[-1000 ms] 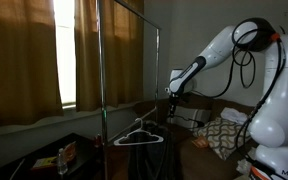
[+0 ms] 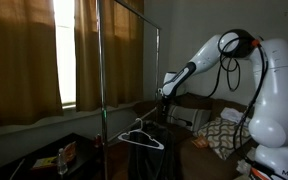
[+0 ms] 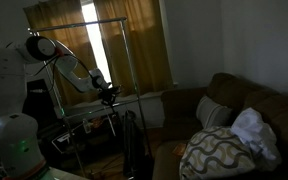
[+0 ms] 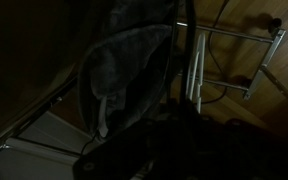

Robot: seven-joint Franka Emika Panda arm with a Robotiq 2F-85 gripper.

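Observation:
My gripper is beside the metal rack, above a dark garment, and appears shut on its dark cloth. The point of contact is lost in shadow. In the wrist view, the garment shows as folded dark grey fabric ahead of the black fingers, which barely stand out. A white hanger hangs in front of the garment, seen nearly edge-on as a pale hanger in the wrist view. From the second exterior view, the gripper is near the rack, with the dark garment lower to its right.
The rack's upright post and rail stand close to the arm. A couch with a patterned pillow lies to one side. A dark table holds several small items. Curtains cover the window behind.
The arm has shifted slightly left and forward over the last second. The dark garment's outline by the hanger has spread a little. The hanger has turned and tilted, its right end now lower.

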